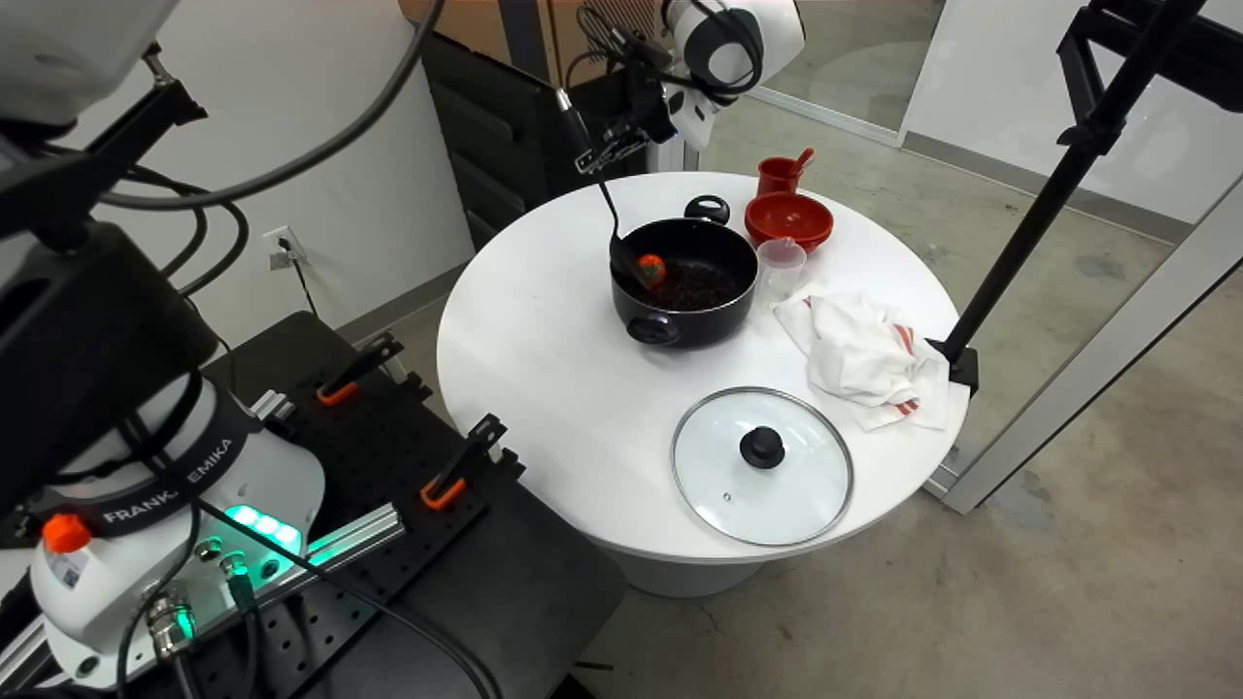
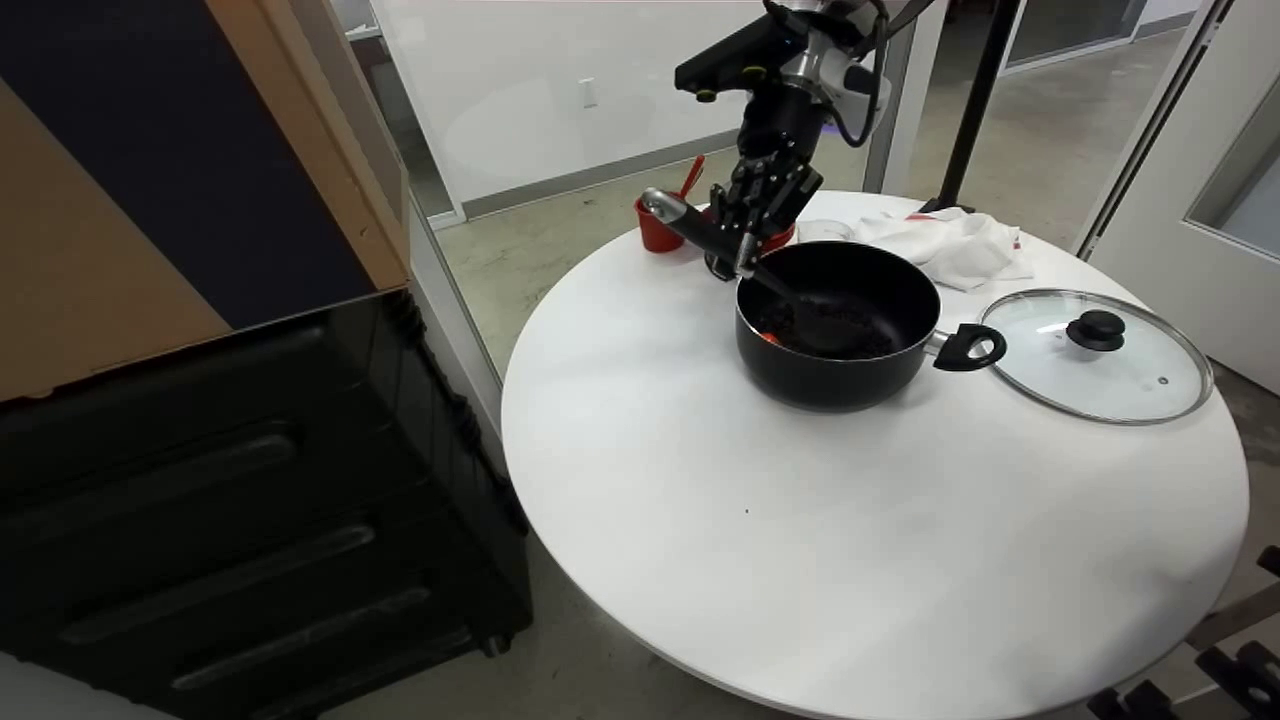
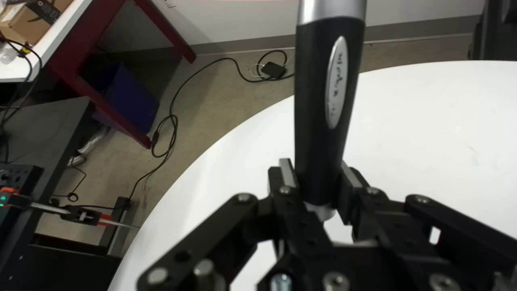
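Observation:
My gripper is shut on the black handle of a spatula (image 3: pixel 323 97), which has a silver end. In the first exterior view, the spatula slants down from the gripper (image 1: pixel 600 157), and its dark blade (image 1: pixel 629 258) is inside the black pot (image 1: pixel 688 320). A red tomato (image 1: pixel 652 270) lies in the pot right by the blade; whether they touch I cannot tell. From the second exterior view only a sliver of the tomato (image 2: pixel 770 338) shows past the near rim. Dark bits (image 1: pixel 699 287) cover part of the pot's bottom.
The glass lid (image 1: pixel 763 466) lies flat on the white round table (image 1: pixel 548 349). Close behind the pot stand a clear cup (image 1: pixel 778 270), red bowls (image 1: pixel 789 219) and a red cup (image 1: pixel 778 175) holding a red utensil. A white towel (image 1: pixel 868 355) is crumpled at the right. The table's left side is bare.

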